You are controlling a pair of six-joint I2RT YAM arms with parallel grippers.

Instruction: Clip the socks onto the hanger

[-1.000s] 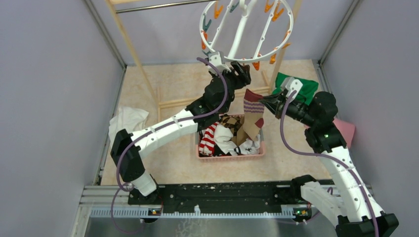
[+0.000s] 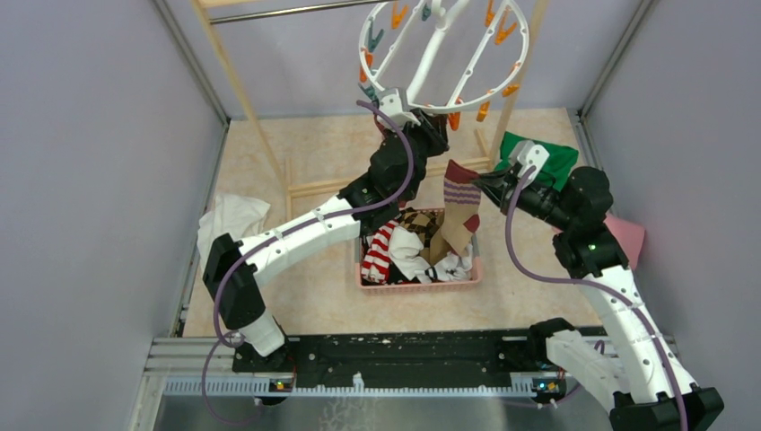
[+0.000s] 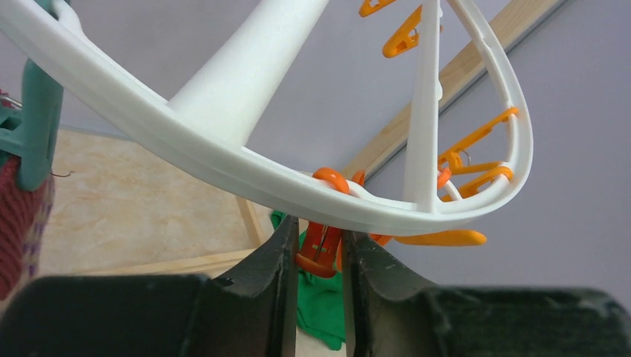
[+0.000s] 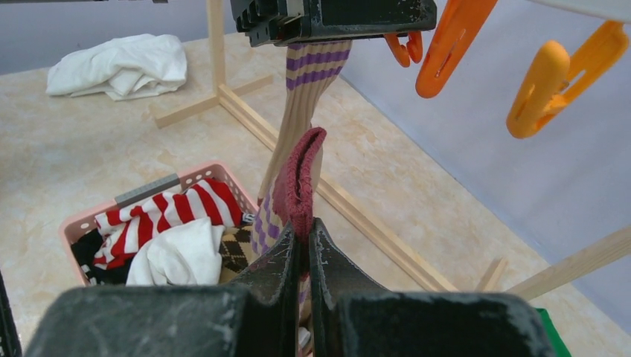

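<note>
The round white hanger (image 2: 489,101) with orange and teal clips hangs at the top of the top view. My left gripper is shut on an orange clip (image 3: 323,242) hanging from the hanger's rim (image 3: 260,172). A tan sock with purple stripes and a maroon cuff (image 2: 462,202) dangles by its cuff from my right gripper, shut on that cuff (image 4: 301,178). In the left wrist view a teal clip (image 3: 39,123) at the left edge has maroon knit (image 3: 18,223) in it; a second striped sock hangs behind the held one.
Below the hanger, a pink basket (image 2: 420,288) holds several socks. White cloth (image 2: 231,222) lies left and green cloth (image 2: 552,160) right. The wooden frame's bar (image 2: 323,188) runs along the floor; more clips (image 4: 454,48) hang close above my right gripper.
My left gripper has closed on the orange clip, and the hanger has turned and shifted slightly left. The right arm and its sock have stayed almost still.
</note>
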